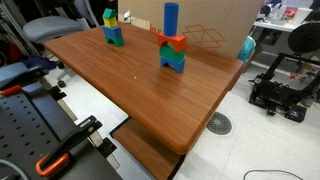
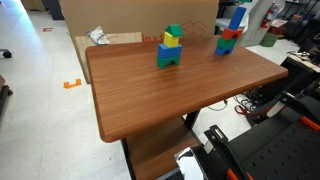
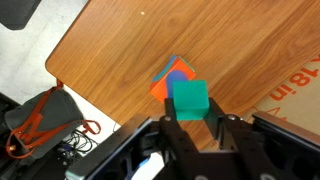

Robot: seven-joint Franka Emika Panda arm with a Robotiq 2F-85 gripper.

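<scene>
A green block (image 3: 191, 97) sits between the fingertips of my gripper, which is shut on it. Below it in the wrist view is a tower, showing an orange-red piece (image 3: 159, 90) and a blue-violet piece (image 3: 174, 79) partly covered by the green block. Exterior view 1 has this tower with an upright blue cylinder (image 1: 171, 18) on a red block (image 1: 175, 42), over blue and green blocks. Its blue cylinder (image 2: 237, 17) appears at the upper right in exterior view 2. Neither exterior view clearly shows the gripper or the held block.
A second tower, with a green top (image 2: 174, 31), yellow block (image 2: 171, 40) and blue block (image 2: 168, 51), stands apart on the wooden table (image 2: 130, 95). Cardboard (image 1: 220, 25) rises behind the table. Much of the near tabletop is clear.
</scene>
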